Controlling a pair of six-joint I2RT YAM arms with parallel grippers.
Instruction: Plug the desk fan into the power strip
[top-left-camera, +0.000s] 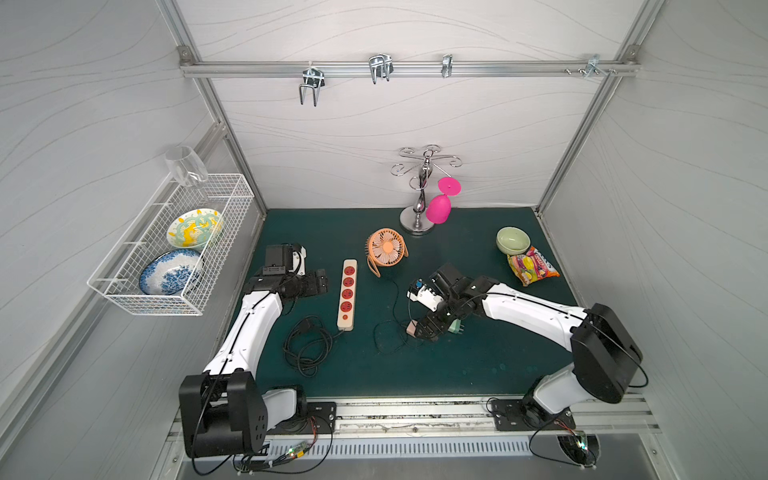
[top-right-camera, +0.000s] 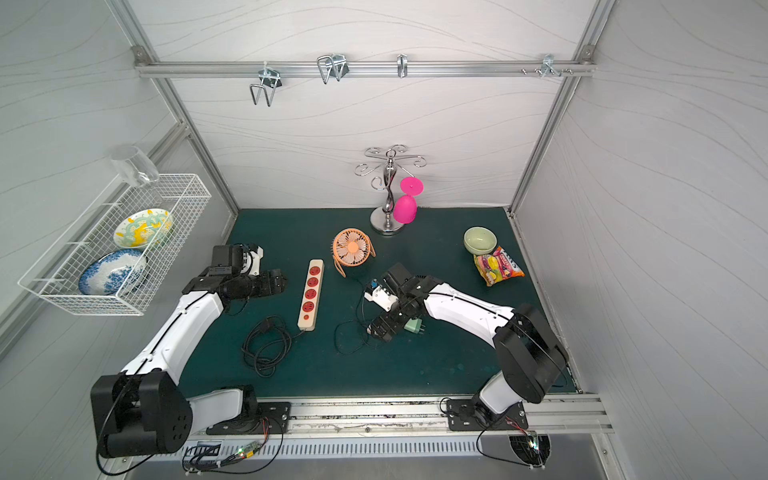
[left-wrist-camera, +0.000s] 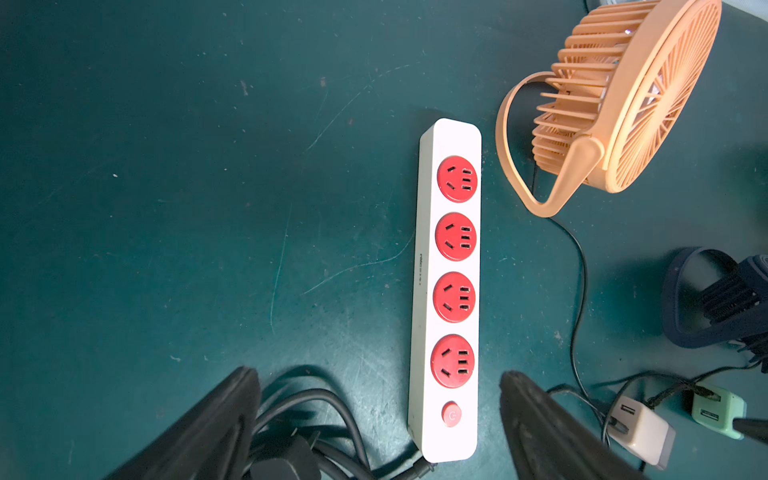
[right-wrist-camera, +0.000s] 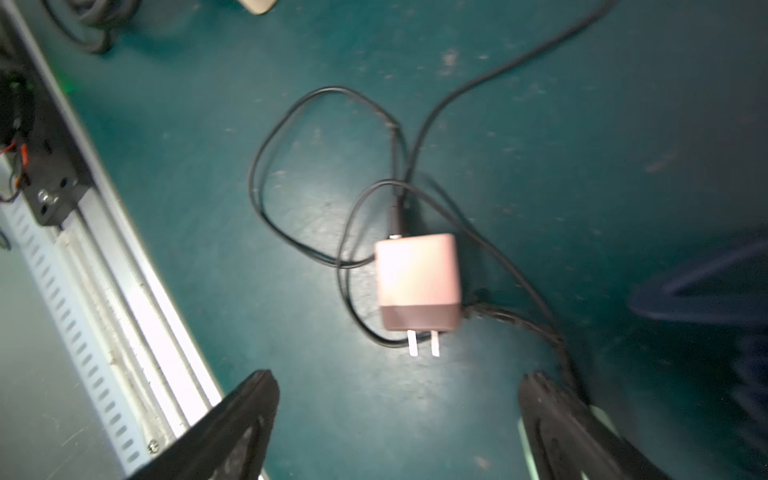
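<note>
An orange desk fan stands behind the white power strip, whose red sockets are all empty. A thin black cable leads from the fan toward two adapters. The pink adapter lies on the table with its two prongs facing right. My right gripper hangs open above it, nothing between its fingers. The green adapter lies close by, partly covered by a finger in the right wrist view. Left of the strip, my left gripper is open and empty, pointing down over the table.
A dark blue fan sits near the green adapter. The strip's coiled black cord lies near the left front. A metal stand with pink items is at the back; a green bowl and snack bag are at right.
</note>
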